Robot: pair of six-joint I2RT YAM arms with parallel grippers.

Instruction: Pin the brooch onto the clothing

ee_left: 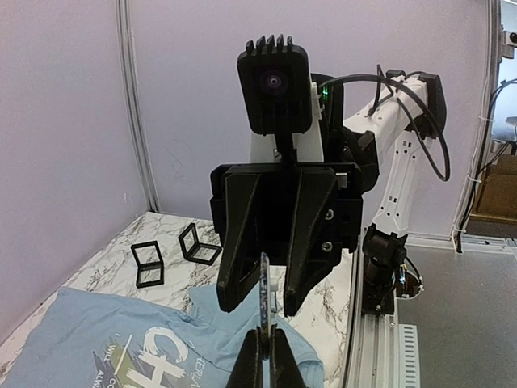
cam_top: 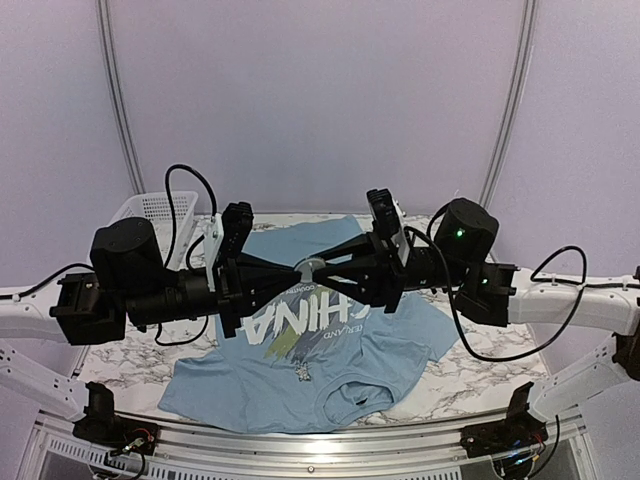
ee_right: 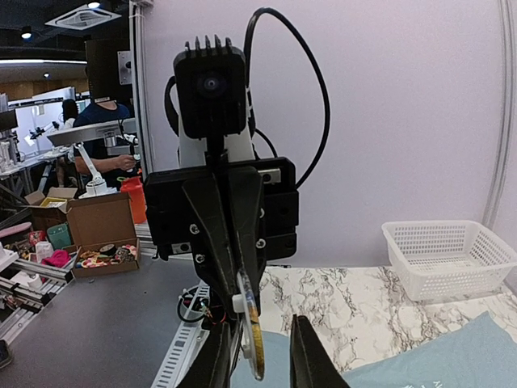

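Note:
The brooch [cam_top: 308, 267], a thin round disc seen edge-on in the left wrist view [ee_left: 265, 295] and right wrist view [ee_right: 254, 327], is held in the air over the shirt between my grippers. My left gripper [cam_top: 292, 275] is shut on its edge. My right gripper [cam_top: 335, 275] is open around its other side, fingers parted. The light blue shirt [cam_top: 210, 390] with CHINA print lies flat on the marble table beneath them.
A white basket [ee_right: 448, 257] stands at the back left of the table. Two black frames lie on the marble at the right side, seen in the left wrist view. The front rail edges the table.

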